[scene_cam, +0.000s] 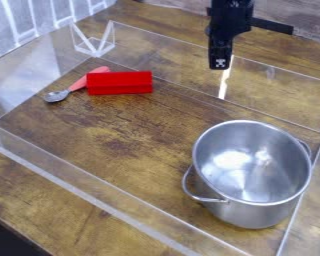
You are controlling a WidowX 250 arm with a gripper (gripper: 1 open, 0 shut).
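Observation:
My black gripper (220, 62) hangs at the top centre of the view, shut, with nothing visible between its fingers. Below it to the left lies a red rectangular block (120, 84). A spoon (57, 95) with a red handle rests partly behind the block at the left. A large steel pot (250, 175) with loop handles stands at the lower right, well below the gripper.
Clear plastic walls (109, 208) enclose the wooden work surface (109, 150). The middle of that surface is bare. A grey wall with white lines (23, 20) stands at the top left, outside the enclosure.

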